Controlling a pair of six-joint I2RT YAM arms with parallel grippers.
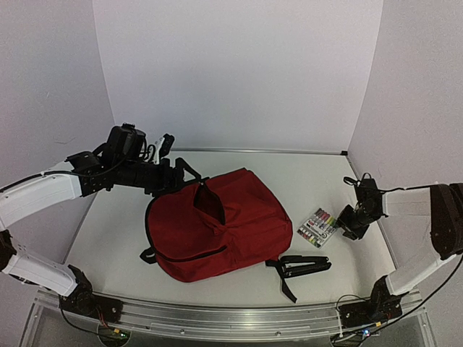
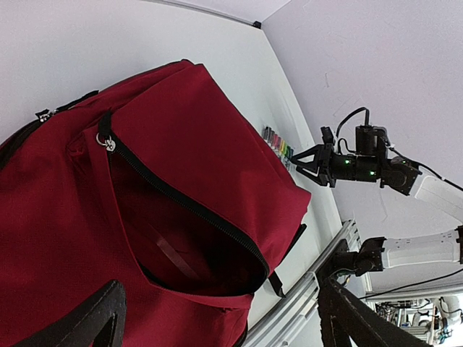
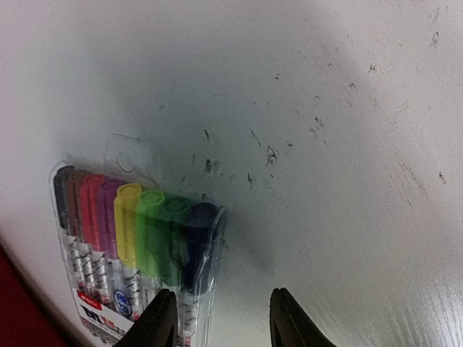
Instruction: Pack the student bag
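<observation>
The clear pack of markers point(image 1: 317, 228) lies flat on the table, right of the red bag point(image 1: 253, 210). In the right wrist view the coloured caps of the pack point(image 3: 148, 220) are at lower left. My right gripper is at the pack's right edge, fingers parted partway and gripping nothing; one finger point(image 3: 160, 322) overlaps the pack in the picture. The pack's edge shows through the gap, on the table. My left gripper point(image 1: 186, 179) is over the bag's upper left, fingers wide apart in its wrist view, with the unzipped mouth point(image 2: 170, 238) below.
A black stapler-like tool point(image 1: 307, 266) lies in front of the pack, near a bag strap point(image 1: 286, 288). Bare table point(image 1: 318, 170) stretches behind the pack. A metal rail point(image 1: 217, 311) runs along the front edge, and a wall point(image 1: 419, 108) rises close on the right.
</observation>
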